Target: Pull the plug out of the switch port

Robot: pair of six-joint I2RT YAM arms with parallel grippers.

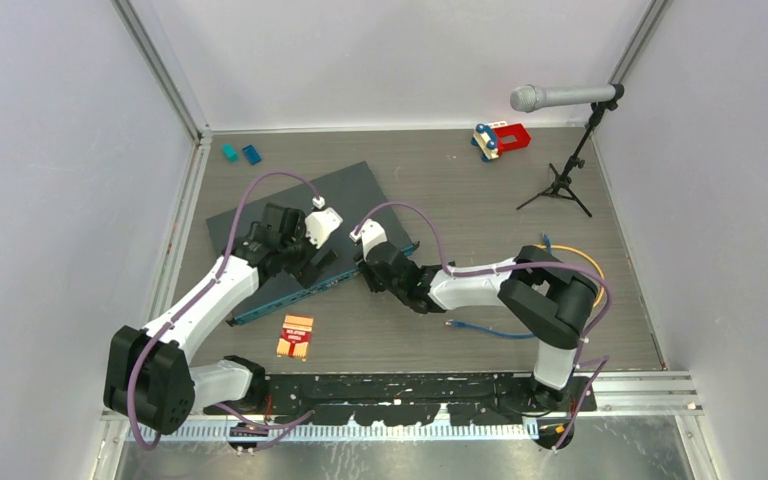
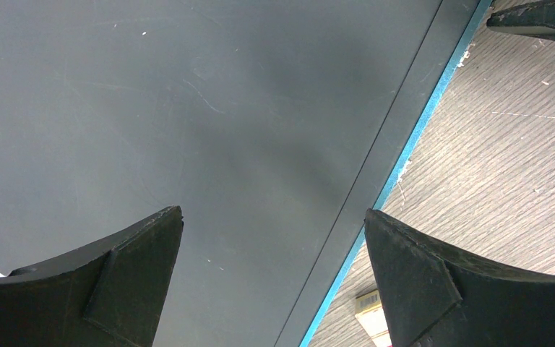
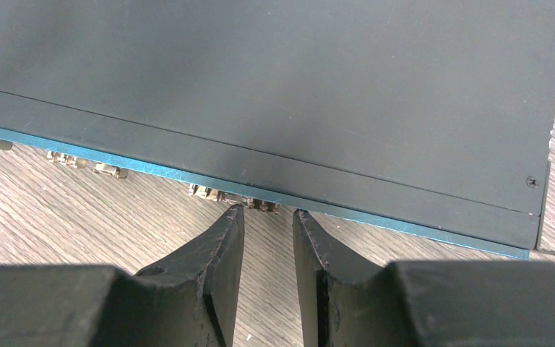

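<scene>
The switch (image 1: 345, 190), a flat dark box with a blue front edge, lies angled on the table. In the right wrist view, metal port fittings (image 3: 65, 159) stick out below that edge (image 3: 376, 217); no plug is clearly distinguishable. My right gripper is at the front edge, fingertips close to one group of fittings, a small gap between them; whether anything sits in it is unclear. My left gripper hangs open over the switch's top, nothing between its fingers.
An orange packet (image 1: 295, 336) lies in front of the switch. Blue (image 1: 490, 330) and yellow cables lie at right near the right arm. A toy (image 1: 510, 137), small blue pieces and a microphone on a tripod (image 1: 560, 97) stand toward the back.
</scene>
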